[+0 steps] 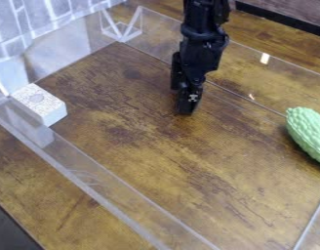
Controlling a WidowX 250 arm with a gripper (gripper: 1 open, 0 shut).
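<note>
My black gripper (186, 98) hangs from the top centre, low over the wooden tray floor (163, 181), a little behind its middle. Its dark fingertips are hard to make out; nothing can be seen held. A white speckled block (40, 105) lies at the left, and a green bumpy object (307, 134), like a bitter melon, lies at the right edge, both apart from the gripper.
Clear plastic walls (104, 186) border the work area. A small pale glint of light shows on the clear plastic at the back right. The middle and front of the floor are clear.
</note>
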